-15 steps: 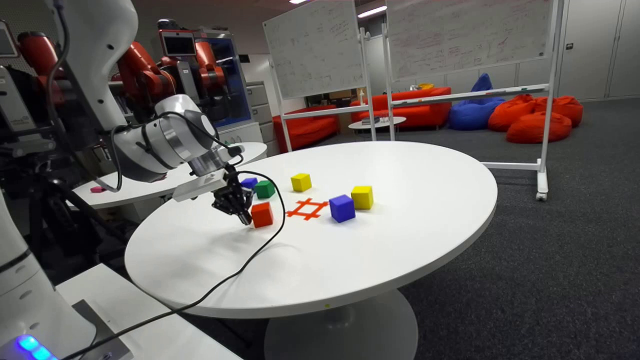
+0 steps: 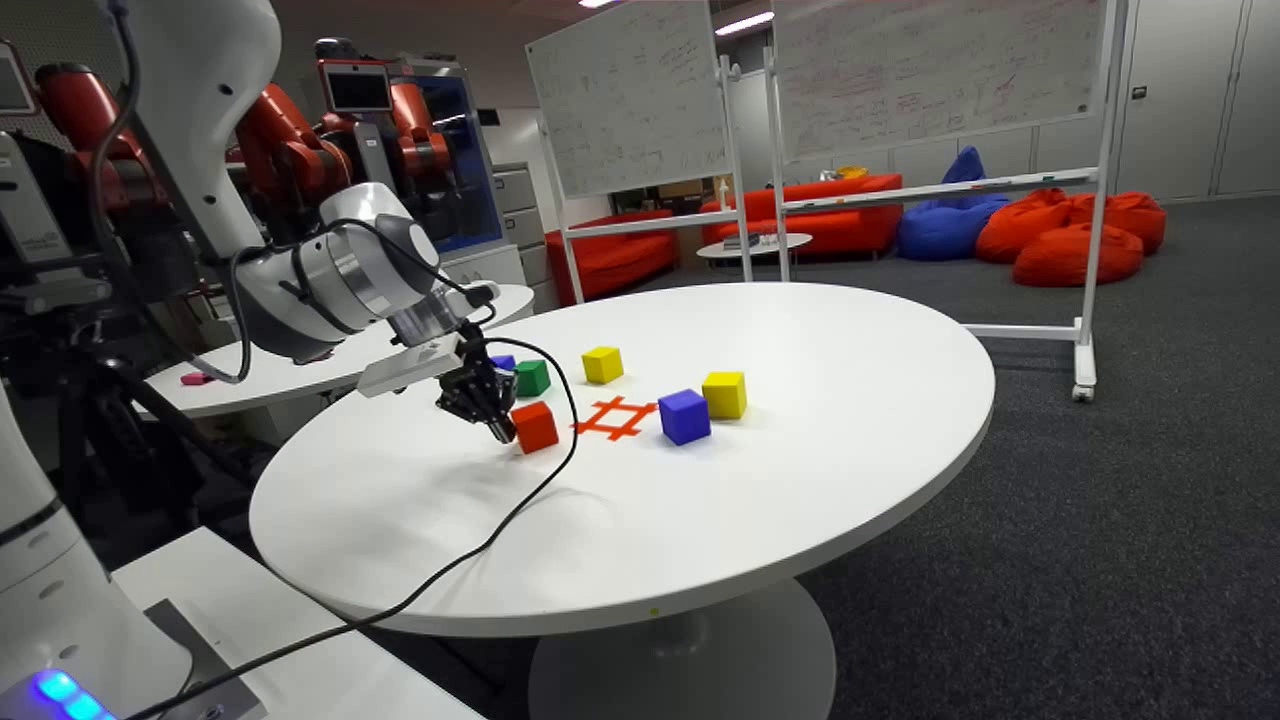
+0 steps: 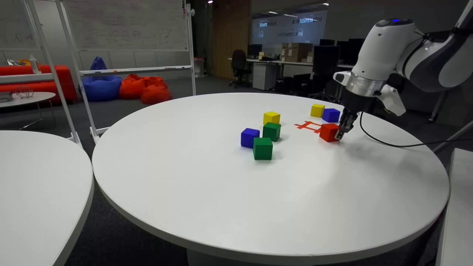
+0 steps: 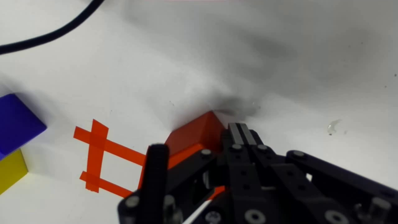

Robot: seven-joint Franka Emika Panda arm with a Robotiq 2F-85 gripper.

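Observation:
Low over the white table, my gripper is shut, its two fingertips pressed together with nothing between them. The red cube [image 2: 534, 427] stands on the table right beside the fingertips, on the side toward the taped square; it appears to touch them. In the wrist view the red cube [image 4: 197, 132] is partly hidden by the dark gripper parts. An outline of red tape [image 2: 615, 418] lies flat on the table just past the cube. From the other side, the red cube [image 3: 329, 132] sits between my gripper [image 3: 339, 135] and the tape [image 3: 309, 126].
Beyond the tape are a blue cube [image 2: 684, 416] and a yellow cube [image 2: 725, 394], close together. Two green cubes, with a front one [image 3: 262, 148], a blue cube [image 3: 250, 137] and a yellow cube [image 3: 271, 118] form another cluster. A black cable [image 2: 528, 498] loops over the table.
My shut gripper has moved a little right in exterior view 1. The red cube has shifted the same way, nearer the tape, and turned slightly. The other cubes look unmoved.

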